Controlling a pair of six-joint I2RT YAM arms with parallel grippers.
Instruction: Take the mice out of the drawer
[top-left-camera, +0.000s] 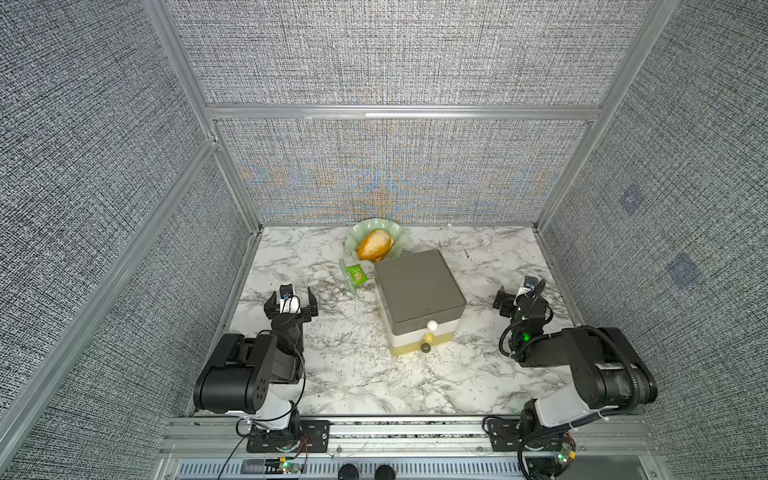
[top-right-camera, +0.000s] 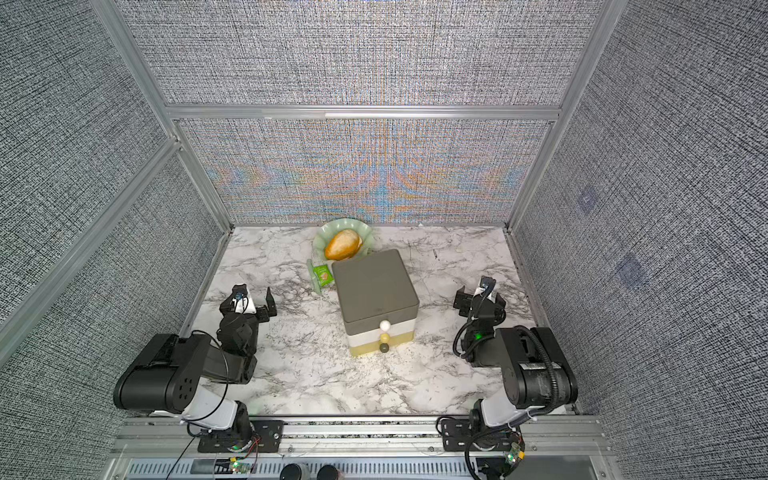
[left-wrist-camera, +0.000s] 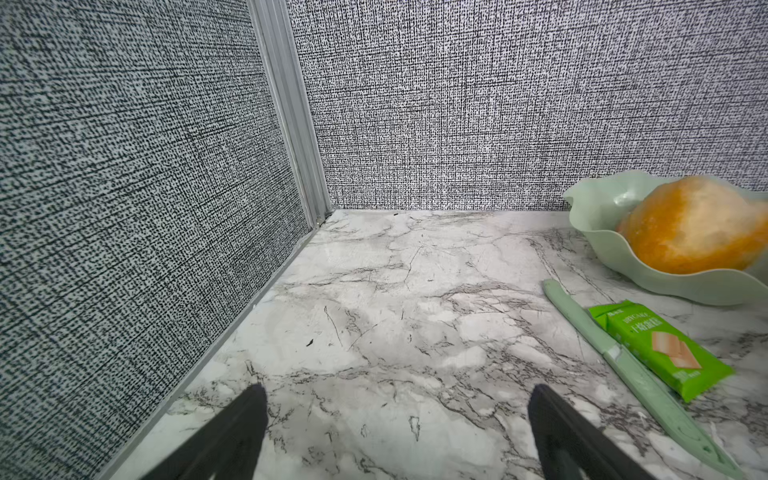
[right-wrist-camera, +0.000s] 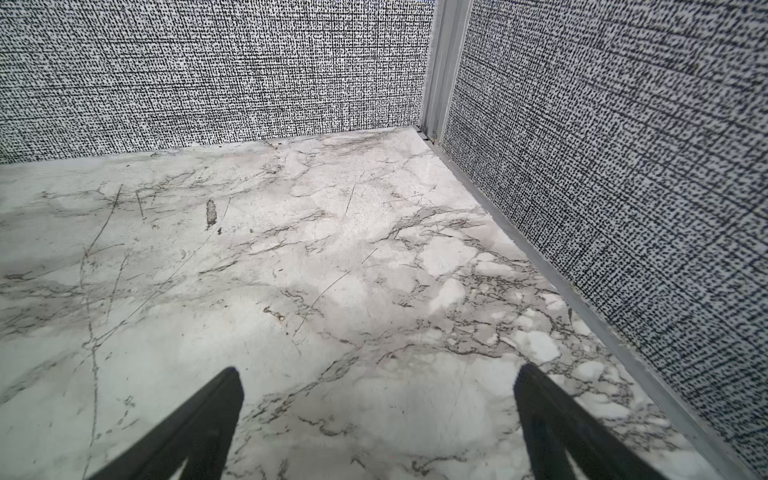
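Observation:
A small drawer box (top-left-camera: 420, 292) with a grey top stands in the middle of the table, turned a little. Its front shows a white drawer (top-left-camera: 408, 337) above a yellowish drawer (top-left-camera: 406, 349), with round knobs (top-right-camera: 384, 337) down the front; the drawers look closed. No mice show in any view, and the inside of the box is hidden. To the left of the box, my left gripper (top-left-camera: 290, 301) is open and empty. On the opposite side, well clear of the box, my right gripper (top-left-camera: 520, 294) also stands open with nothing between its fingers.
Behind the box sits a pale green wavy bowl (left-wrist-camera: 632, 260) holding bread (left-wrist-camera: 694, 224). A green packet (left-wrist-camera: 660, 344) and a light green knife (left-wrist-camera: 640, 384) lie left of the box. Bare marble tabletop (right-wrist-camera: 360, 320) surrounds these, with walls on the sides and back.

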